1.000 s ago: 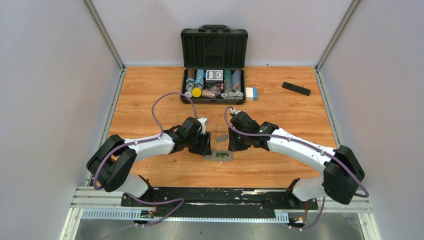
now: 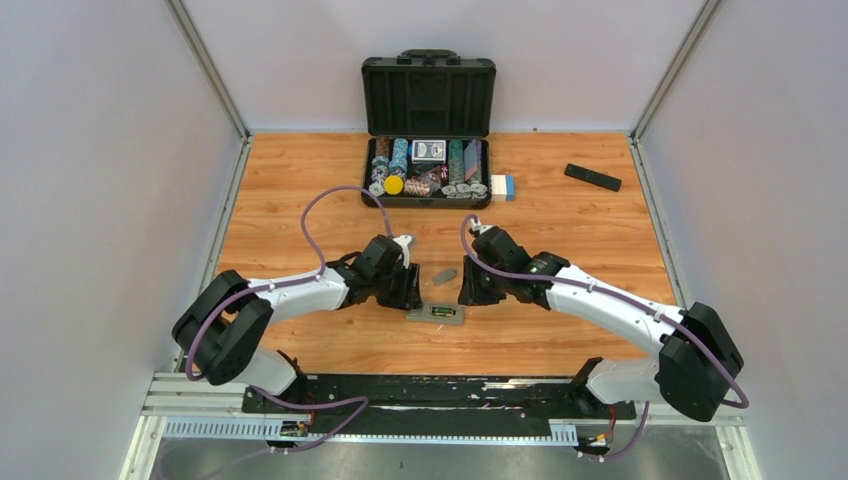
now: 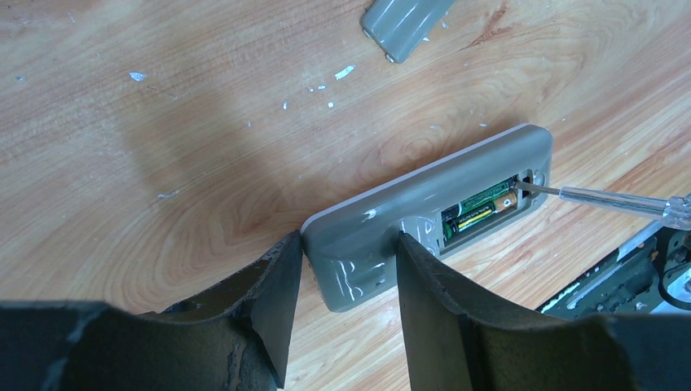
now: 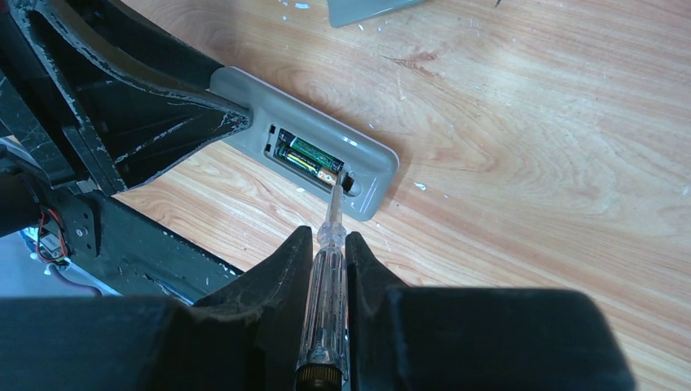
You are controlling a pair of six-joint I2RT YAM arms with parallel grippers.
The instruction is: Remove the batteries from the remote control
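Note:
A grey remote control lies face down on the table, its battery compartment uncovered. Two green batteries sit side by side inside it. My left gripper is shut on the remote's end, one finger on each side. In the right wrist view, my right gripper is shut on a screwdriver with a clear handle. The screwdriver's thin tip reaches into the compartment at the batteries' right-hand end; whether it is under a battery cannot be told. The grey battery cover lies apart on the table.
An open black case with chips and cards stands at the back. Beside it are a small white and blue box and, farther right, a black remote. The table's left side is clear.
My right arm has shifted slightly to the right, its elbow and forearm moving a little. The left arm and the grey remote stay in place.

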